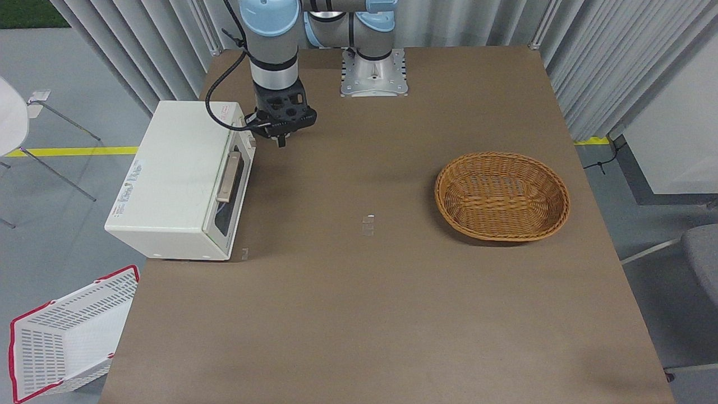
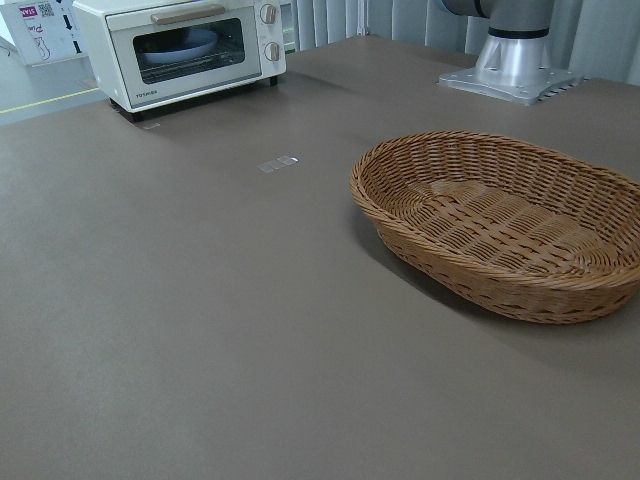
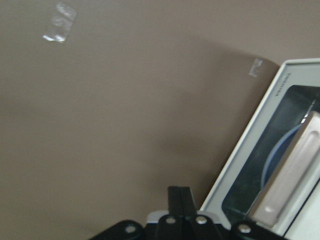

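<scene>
A white Toshiba toaster oven (image 1: 171, 182) sits at the table's left with its glass door closed; a blue dish (image 2: 180, 45) shows behind the glass. The pale door handle (image 3: 287, 170) fills the right of the wrist view. My gripper (image 1: 281, 142) hangs just right of the oven's rear top, beside and above the handle. In the wrist view its black fingertips (image 3: 176, 197) appear shut together with nothing visible between them. An oval wicker basket (image 1: 501, 195) lies empty on the right of the table.
The brown table (image 1: 377, 316) is clear in the middle and front, apart from small clear tape pieces. The arm's base plate (image 1: 374, 81) is at the back. A white plastic crate (image 1: 67, 336) stands on the floor at the front left.
</scene>
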